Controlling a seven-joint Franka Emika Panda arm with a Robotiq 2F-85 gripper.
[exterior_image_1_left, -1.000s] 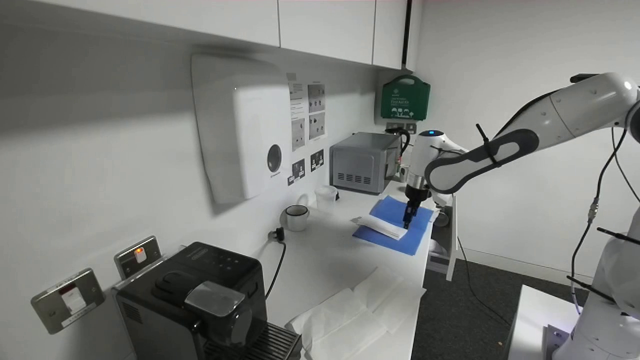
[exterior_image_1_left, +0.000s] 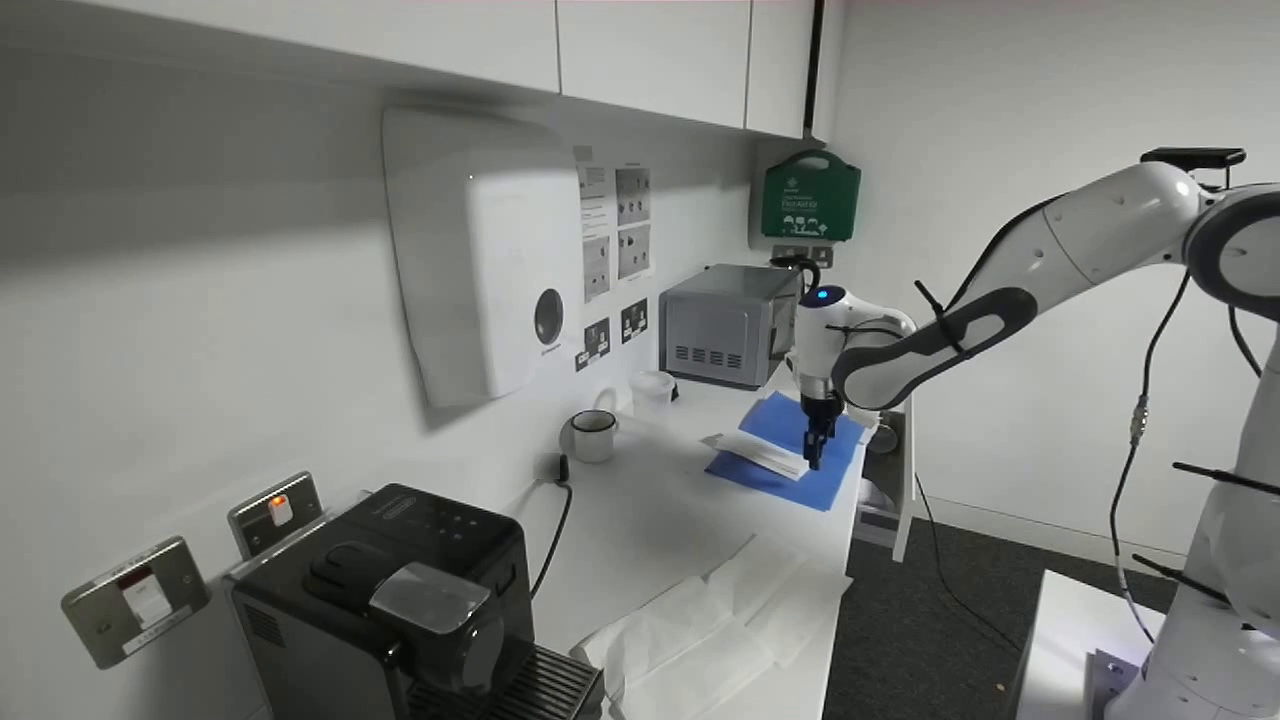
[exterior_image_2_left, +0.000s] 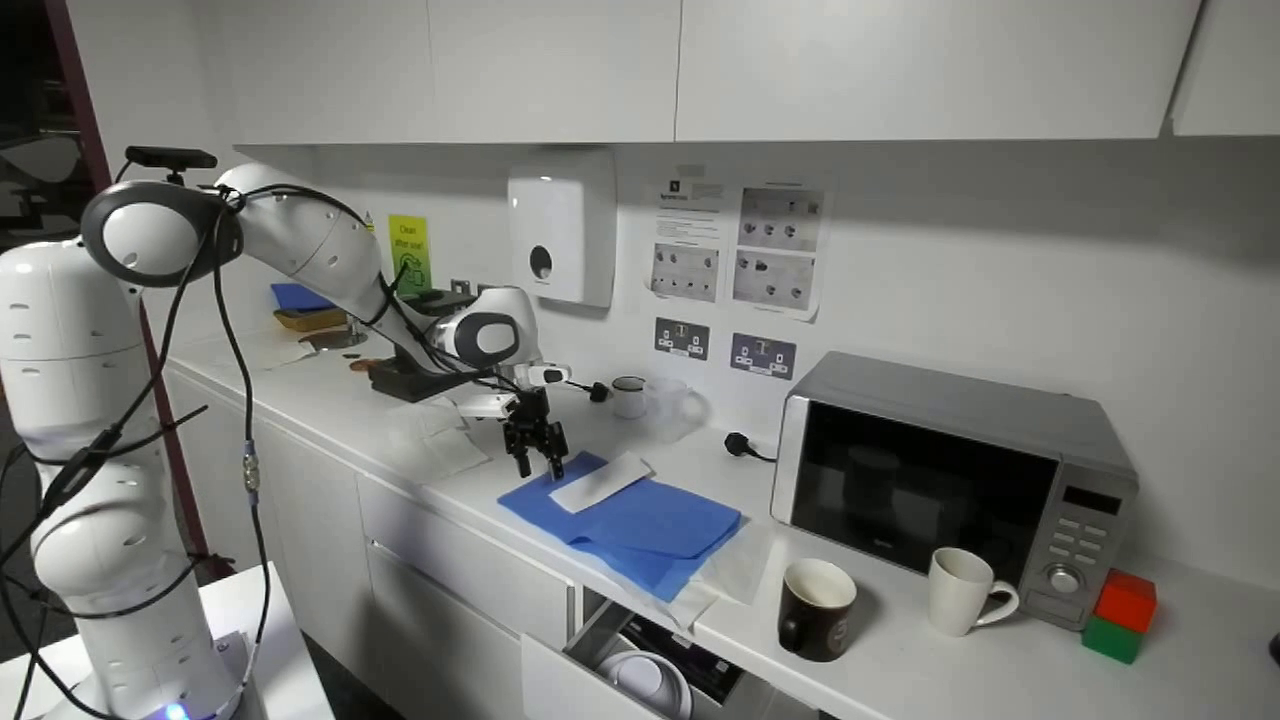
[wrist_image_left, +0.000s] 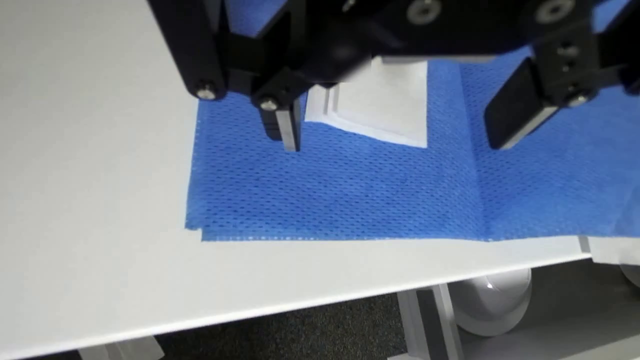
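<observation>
My gripper (exterior_image_2_left: 540, 469) points down over the near-left part of a blue cloth (exterior_image_2_left: 672, 518) on the white counter. Its two fingers stand apart, with no object gripped between them. A folded white paper or towel (exterior_image_2_left: 602, 482) lies flat on the blue cloth, close to the fingertips. In the wrist view, the end of this white paper (wrist_image_left: 384, 111) shows between and beyond the fingers, partly hidden by the gripper body; how high the tips are above it is hard to tell.
A drawer (exterior_image_2_left: 648, 672) with white dishes stands open below the counter edge. A black mug (exterior_image_2_left: 816, 624), a white mug (exterior_image_2_left: 960, 596) and a microwave (exterior_image_2_left: 936, 468) lie to one side. Opposite are white sheets (exterior_image_1_left: 720, 636) and a coffee machine (exterior_image_1_left: 396, 612). An enamel mug (exterior_image_1_left: 593, 437) stands by the wall.
In exterior view 1 the arm and wrist have shifted left and lower, and the gripper hangs more upright. The white paper's near end is now partly behind the fingers; the cloth looks unmoved.
</observation>
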